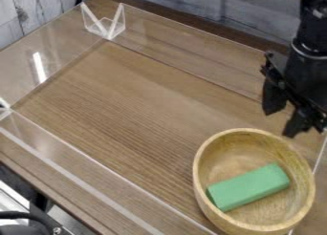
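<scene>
A green rectangular block (248, 187) lies tilted diagonally inside a round tan wooden bowl (205, 172) at the lower right. My dark gripper (284, 112) is raised above and behind the bowl's right side, apart from the block. Its fingers point down and stand open, with nothing seen between them.
The wooden table (115, 105) is broadly clear to the left and center. A small clear V-shaped plastic piece (105, 21) sits at the upper left. A dark edge runs along the lower left.
</scene>
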